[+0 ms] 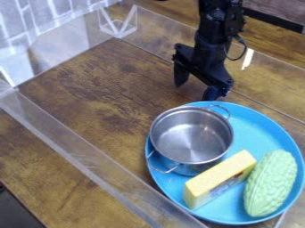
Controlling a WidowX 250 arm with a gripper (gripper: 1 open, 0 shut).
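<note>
My black gripper (201,76) hangs at the upper middle, low over the table behind the blue plate; its fingers are dark and hard to read. On the blue plate (261,134) at the right sit a steel pot (191,135), a yellow box (219,179) at the front and a pale green bumpy vegetable (270,183) at the right.
The wooden table (84,102) is bare across the left and middle. Clear low walls edge the work area along the left, back and front.
</note>
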